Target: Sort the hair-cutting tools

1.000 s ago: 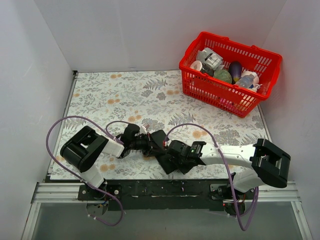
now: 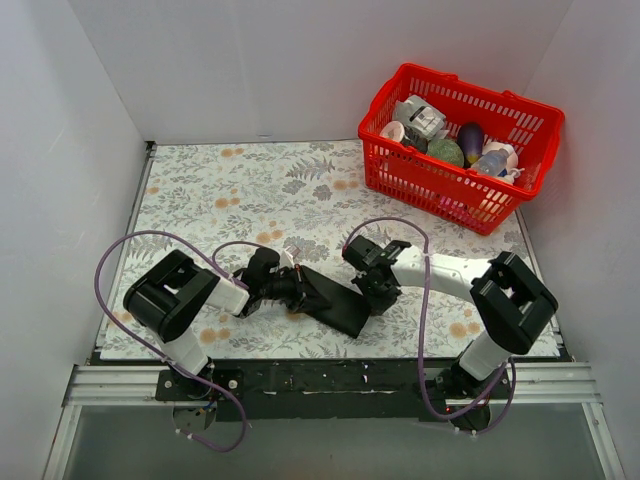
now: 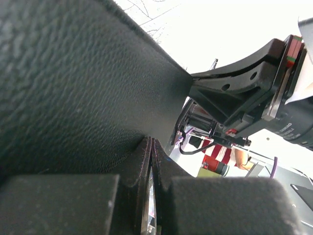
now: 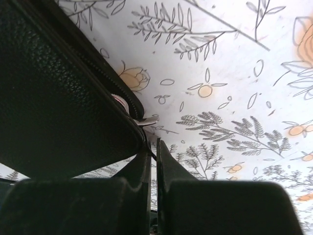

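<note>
A black leather-like case lies slanted on the patterned mat, between both arms. In the right wrist view, the zip edge of the case gapes a little, with something pale and reddish in the gap and a silvery metal tab at the corner. Just below that corner, my right gripper is shut on a thin dark cord at the zip. My left gripper is shut against the near edge of the case; whether any of that edge is pinched is hidden.
A red basket stands at the back right, holding bottles, an eggplant and other items. The mat is bare behind the arms. Purple cables loop over both arms. Walls close in the left, back and right sides.
My right gripper has moved toward the back and somewhat right, uncovering more of the case, and the right arm has turned. The left arm has stayed nearly still.
</note>
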